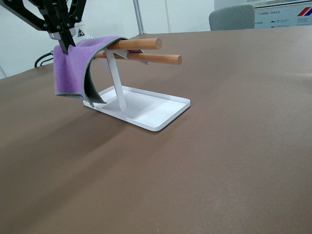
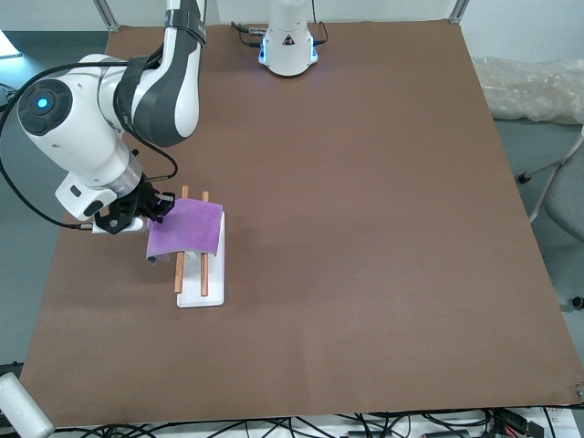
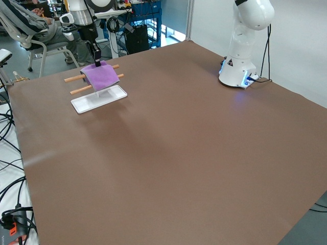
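A purple cloth point(image 2: 182, 226) with a grey edge lies draped over a two-bar wooden rack on a white tray; in the top view the cloth point(image 1: 73, 73) hangs down past the bars point(image 1: 153, 59) on the left side, above the white base point(image 1: 151, 109). My gripper point(image 1: 66, 46) is at the cloth's upper left, its dark fingertips against the fabric, apparently pinching it. In the right view the gripper point(image 3: 97, 62) stands on top of the cloth point(image 3: 100, 76).
The brown table point(image 2: 365, 228) is largely clear. My own white arm point(image 3: 237, 66) stands at the far side. Cables lie along the table's edge, and a chair stands beyond it.
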